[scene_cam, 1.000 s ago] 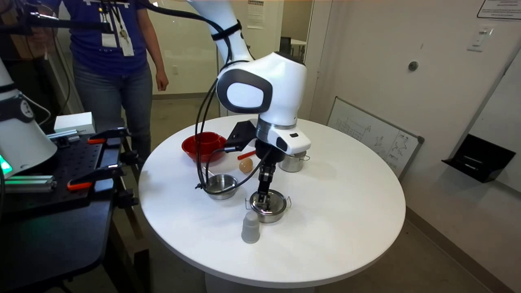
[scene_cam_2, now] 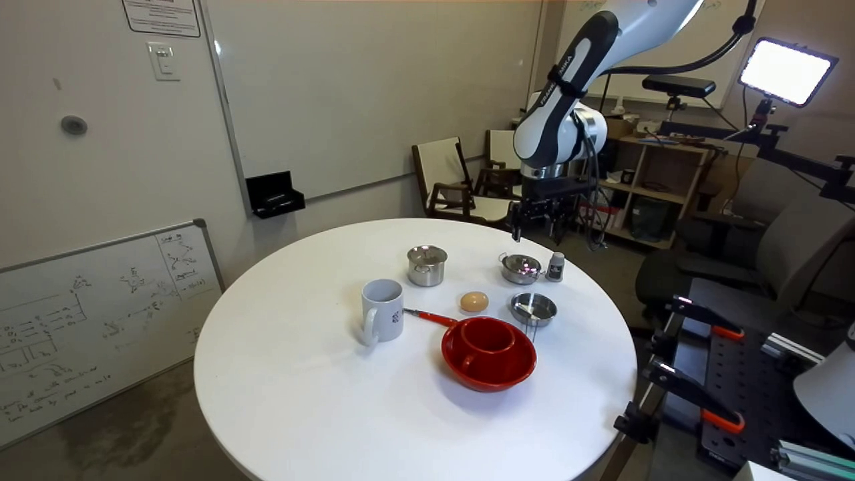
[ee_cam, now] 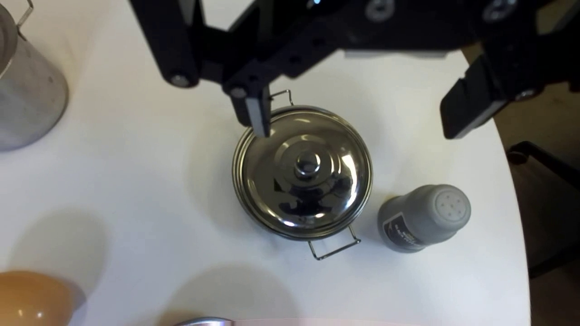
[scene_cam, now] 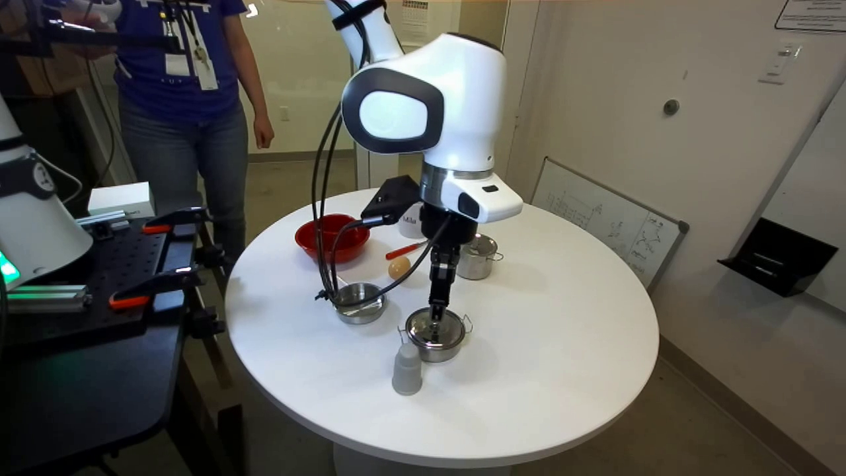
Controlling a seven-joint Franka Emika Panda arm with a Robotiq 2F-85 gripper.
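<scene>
A low steel pot with a domed lid and round knob (ee_cam: 307,165) sits in the middle of the wrist view, the lid resting on its rim. Above it hangs my gripper, fingers wide apart and nothing between them. One of the fingers (ee_cam: 259,115) overlaps the pot's upper left edge in that view, while the other is off to the right, past the lid. From the second exterior view, the gripper (scene_cam_2: 536,234) is clear above the lidded pot (scene_cam_2: 521,271). A grey shaker (ee_cam: 427,217) stands upright close beside the pot.
A small open steel pan (scene_cam_2: 534,309), an egg (scene_cam_2: 473,301), a taller steel pot (scene_cam_2: 426,268), a white mug (scene_cam_2: 383,311), and a red bowl (scene_cam_2: 513,375) holding a red cup share the table. Its right side is bare in the first exterior view.
In the first exterior view, my arm and gripper have risen and shifted slightly right above the lidded pot. The pot, its lid and the shaker stay where they were.
</scene>
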